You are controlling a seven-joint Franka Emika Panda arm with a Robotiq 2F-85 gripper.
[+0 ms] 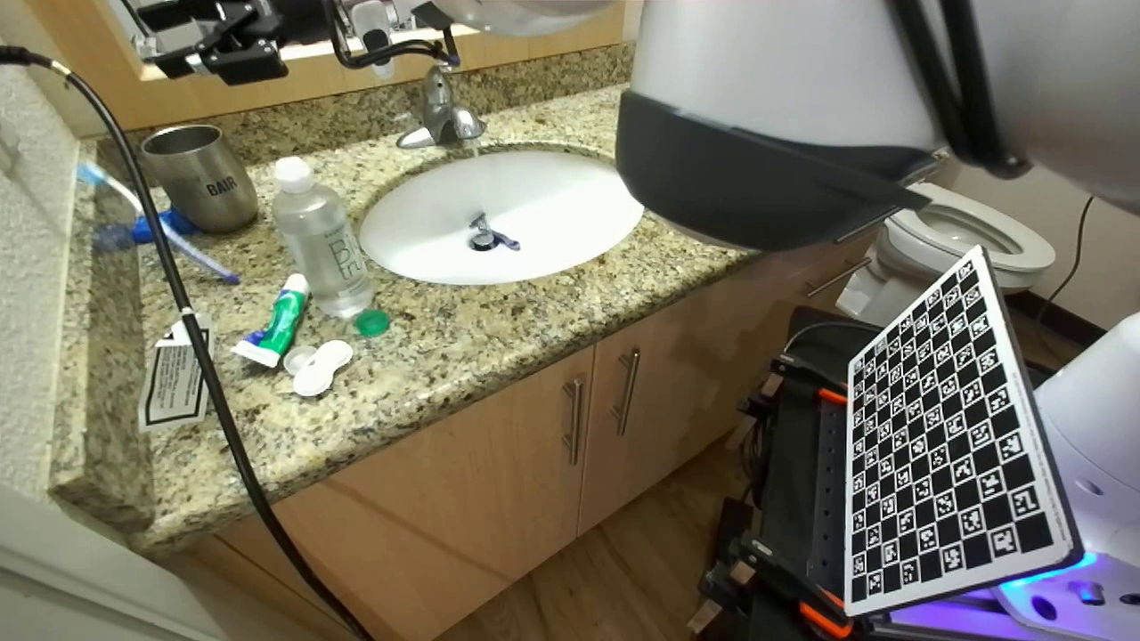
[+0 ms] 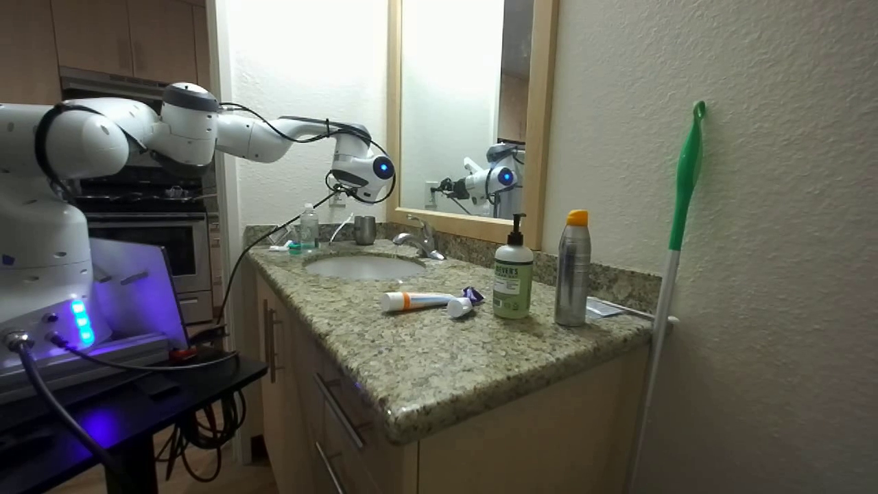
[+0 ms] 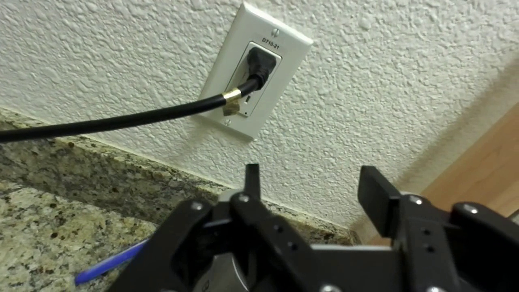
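Note:
High above the back left of the counter, my gripper (image 1: 156,43) stands open, level with the mirror. Its two fingers (image 3: 374,192) are well apart in the wrist view, with only wall behind the gap. A blue and white toothbrush (image 1: 171,233) leans at the left wall, its blue handle end down on the granite. That handle (image 3: 109,263) shows at the lower left of the wrist view. Beside the brush stands a steel cup (image 1: 203,187), upright, below the gripper. In the wrist view the cup (image 3: 224,273) is mostly hidden by the gripper.
A black cable (image 1: 128,160) runs from the wall outlet (image 3: 277,92) across the left side. A clear bottle (image 1: 321,246), green toothpaste (image 1: 283,320), a green cap (image 1: 371,322) and a white case (image 1: 321,369) occupy the left counter. The sink (image 1: 513,203) lies right of them.

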